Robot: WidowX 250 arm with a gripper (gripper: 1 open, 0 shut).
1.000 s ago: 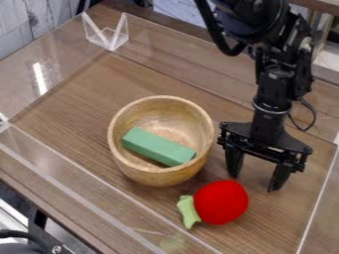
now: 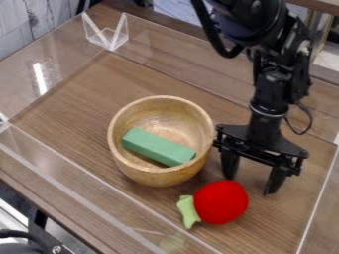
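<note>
My black gripper (image 2: 256,161) is low over the table at the right, with its fingers spread open and nothing visible between them. Just below it lies a red round object (image 2: 223,201), close to the left finger, with a pale green piece (image 2: 188,209) at its left side. A wooden bowl (image 2: 145,104) sits left of the gripper, holding a green block (image 2: 158,147).
The wooden table (image 2: 66,119) has free room at the left, at the back and to the right of the gripper. A clear plastic object (image 2: 105,30) stands at the back left. Dark cables show at the bottom left corner.
</note>
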